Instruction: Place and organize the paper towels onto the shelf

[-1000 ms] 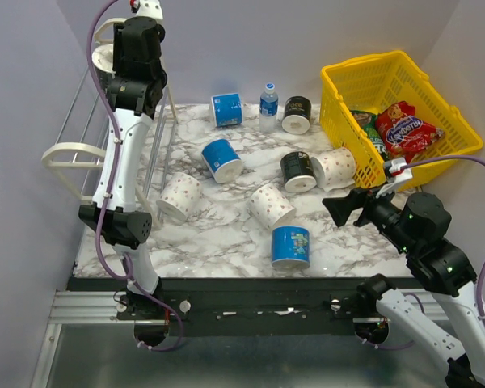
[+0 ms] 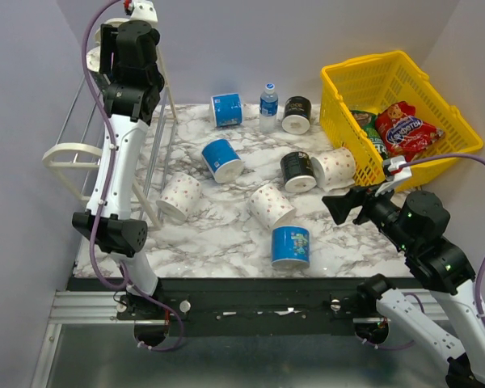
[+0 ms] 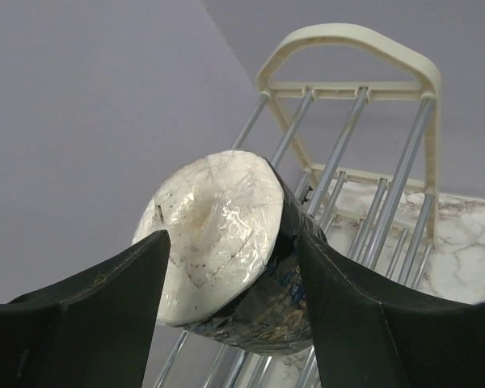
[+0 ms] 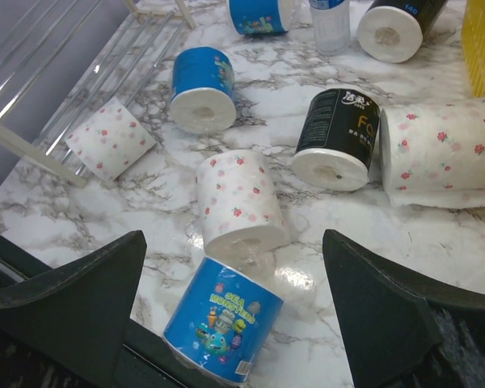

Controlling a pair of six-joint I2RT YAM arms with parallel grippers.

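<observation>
A black-wrapped roll (image 3: 259,315) with a white end lies on the top rack of the shelf (image 3: 347,32) in the left wrist view. My left gripper is part open around that roll's near end; contact is unclear. My right gripper stands open above the table, empty. Below it are a blue roll (image 4: 222,319) and a floral roll (image 4: 239,194). Other rolls lie about: a black roll (image 2: 297,166), another black roll (image 2: 297,109), a blue roll (image 2: 220,153), another blue roll (image 2: 226,109), a floral roll by the shelf and another by the yellow basket.
A yellow basket (image 2: 339,77) with snack bags fills the back right. A water bottle (image 2: 268,109) stands at the back. Grey walls enclose the left and back. The table (image 2: 202,246) has clear patches at the front.
My left arm has shifted slightly to the left over the shelf in the top view. The right arm and the rolls on the table have not moved.
</observation>
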